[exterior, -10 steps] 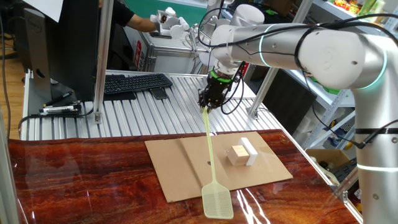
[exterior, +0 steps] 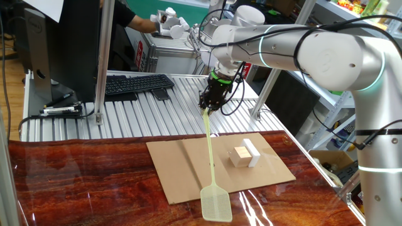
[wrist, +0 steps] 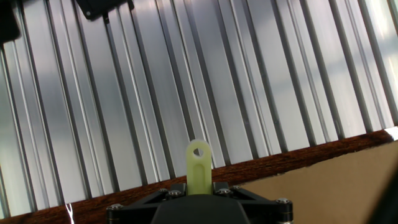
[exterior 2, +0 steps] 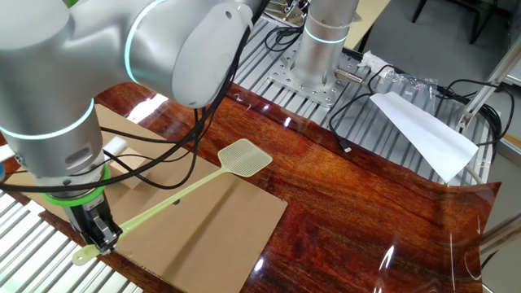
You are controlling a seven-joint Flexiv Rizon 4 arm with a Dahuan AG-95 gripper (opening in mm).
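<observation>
A pale yellow-green fly swatter point(exterior: 216, 202) reaches out from my gripper point(exterior: 206, 108) across the cardboard, its mesh head at the near side. My gripper point(exterior 2: 106, 244) is shut on the handle close to its holed end, as exterior view 2 shows. In the wrist view the handle's end point(wrist: 199, 168) sticks up between the fingers. On the cardboard sheet point(exterior: 182, 179), right of the swatter, sits a wooden block point(exterior: 239, 157) beside a white block point(exterior: 251, 152). Whether the swatter's head touches anything beneath it, I cannot tell.
A glossy dark wood surface point(exterior: 88, 182) lies under the cardboard, with clear room to the left. Behind it runs a ribbed metal bench point(exterior: 144, 116) with a keyboard point(exterior: 139, 84). A black cable point(exterior 2: 199, 138) hangs loose near the arm. White paper point(exterior 2: 423, 134) lies near the far edge.
Over the last second, the swatter's head and my gripper have shifted slightly left in exterior view 1. The grip and the blocks look the same.
</observation>
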